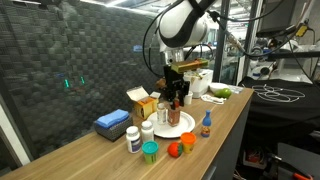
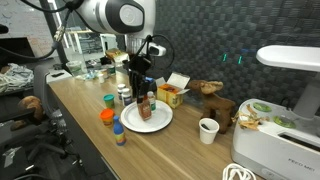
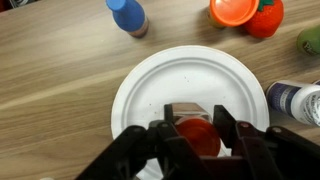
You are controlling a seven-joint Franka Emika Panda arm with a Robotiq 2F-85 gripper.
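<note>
My gripper (image 1: 176,102) is shut on a brownish bottle (image 1: 174,116) with an orange-red cap (image 3: 198,137). The fingers pinch it near the top, and it stands upright over the white plate (image 1: 186,130). In exterior view 2 the bottle (image 2: 146,110) is over the middle of the plate (image 2: 160,121). Looking down from the wrist, the cap hides most of the bottle, and another bottle stands beside it on the plate (image 3: 150,85).
A blue bottle (image 1: 206,125), an orange cup (image 1: 187,142), a red toy strawberry (image 1: 174,149) and a green-topped jar (image 1: 150,148) line the front. White-capped bottles (image 1: 147,131) stand left of the plate. Behind are an open yellow box (image 2: 172,92), a brown toy animal (image 2: 212,102) and a white paper cup (image 2: 208,130).
</note>
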